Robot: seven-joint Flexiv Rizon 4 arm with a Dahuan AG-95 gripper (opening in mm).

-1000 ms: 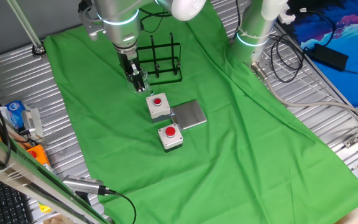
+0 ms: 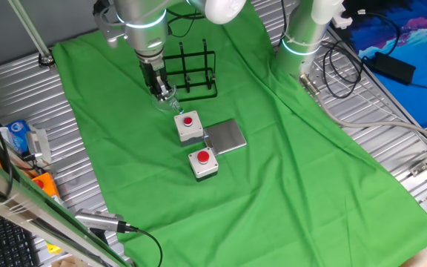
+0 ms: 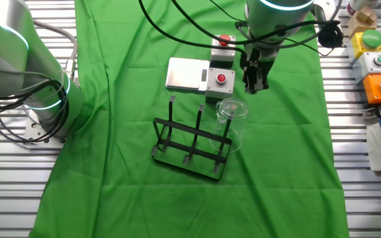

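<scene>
A clear glass mug stands on the green cloth beside the black wire rack; its handle points toward a button box. In exterior view 1 my gripper overlaps the mug from above and hides part of it. Exterior view 2 shows the gripper off to one side of the mug's rim, pointing down. Its fingers are small and dark, and how far apart they stand is not clear. Whether they touch the glass cannot be told either.
Two grey boxes with red buttons, a nearer box and a farther box, sit beside a flat silver scale. My arm's base stands by the cloth's edge. The cloth's front area is clear.
My gripper's fingertips have shifted slightly up and left in exterior view 1. The mug, rack, boxes and scale look unmoved.
</scene>
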